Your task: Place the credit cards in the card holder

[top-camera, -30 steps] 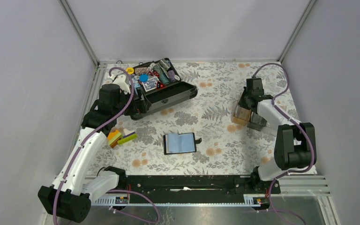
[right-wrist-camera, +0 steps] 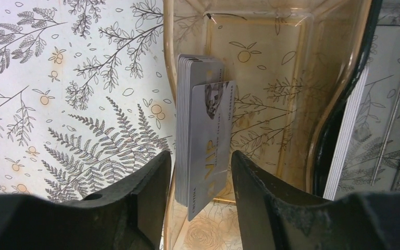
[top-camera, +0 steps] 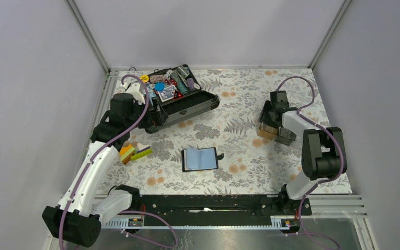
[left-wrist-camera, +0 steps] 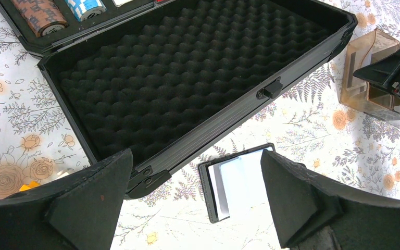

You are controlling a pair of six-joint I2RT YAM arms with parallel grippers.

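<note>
A stack of silver cards point(right-wrist-camera: 203, 140) stands along the left wall of an amber acrylic tray point(right-wrist-camera: 271, 62). My right gripper is part open around the lower end of that stack, its fingertips either side of it; from above it sits over the tray point(top-camera: 265, 133). The card holder point(top-camera: 199, 159), a black wallet with clear sleeves, lies open at front centre, also in the left wrist view point(left-wrist-camera: 239, 187). My left gripper is open above the case, nothing between its fingers.
An open black foam-lined case point(top-camera: 187, 107) with assorted packages stands at back left. Coloured blocks point(top-camera: 130, 153) lie at the left. A grey compartment point(right-wrist-camera: 396, 104) adjoins the amber tray. The table around the wallet is clear.
My right arm has moved a little leftward and toward the front, its gripper lower over the tray. The left arm and the wallet are unchanged.
</note>
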